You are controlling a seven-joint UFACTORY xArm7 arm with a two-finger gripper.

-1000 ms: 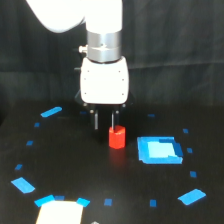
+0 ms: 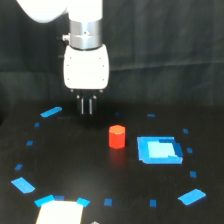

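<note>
A red block [image 2: 117,137] sits on the dark table near the middle of the view. To its right lies a square blue tray [image 2: 142,150] with a paler patch inside. The white arm reaches down from the top left, and its gripper [image 2: 86,105] hangs to the left of the block and farther back, clear of it. A narrow gap shows between the two dark fingers, with nothing visible in it. Whether the fingertips touch the table is hard to tell.
Blue tape strips [image 2: 191,197] and small blue squares mark the tabletop. A pale object [image 2: 60,213], cut off by the frame, stands at the bottom left. Around the block, the dark surface is bare.
The gripper has moved left and slightly up in the view, away from the red block. Its fingers appear closer together than before. The block and tray have not moved.
</note>
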